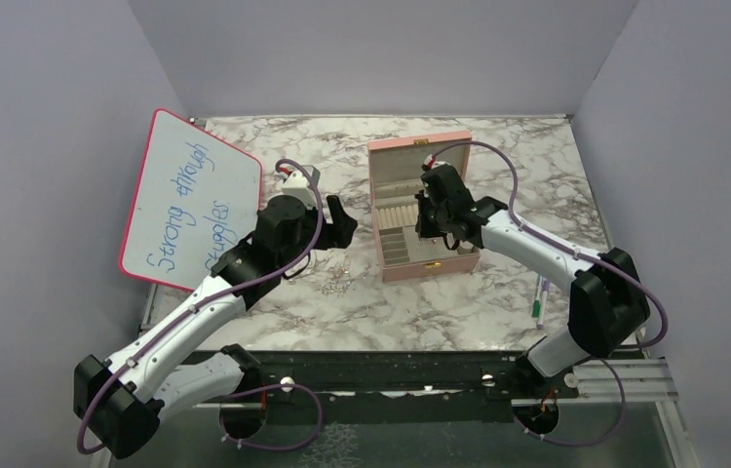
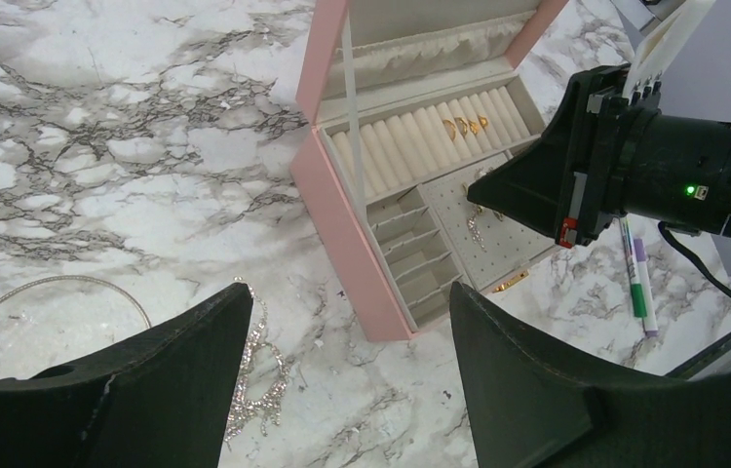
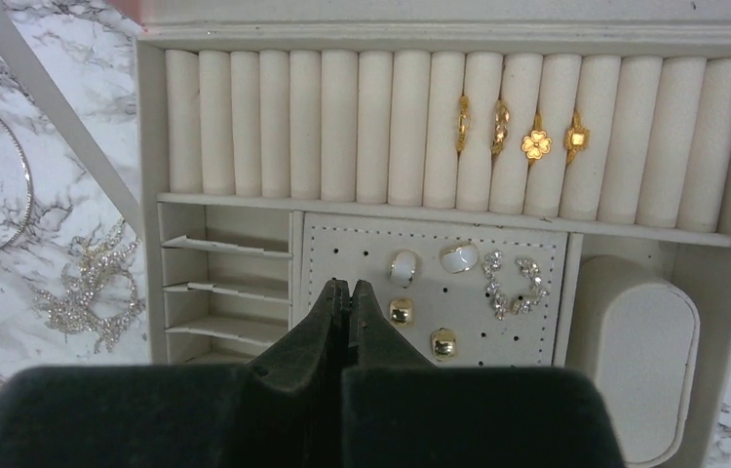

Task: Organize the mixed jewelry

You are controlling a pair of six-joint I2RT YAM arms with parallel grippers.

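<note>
The open pink jewelry box [image 1: 381, 263] holds gold rings [image 3: 536, 144] in its roll slots, with earrings [image 3: 402, 310] and silver pieces [image 3: 498, 297] on the padded board [image 3: 522, 336]. My right gripper is shut over that board, nothing visible between its fingers. My left gripper is open left of the box, above the marble, empty. Tangled silver chains [image 2: 259, 390] and a thin hoop [image 2: 50, 277] lie on the marble below it.
A whiteboard [image 1: 186, 195] leans at the left. Green and purple markers [image 2: 638, 292] lie right of the box. The front table surface [image 1: 410, 322] is clear.
</note>
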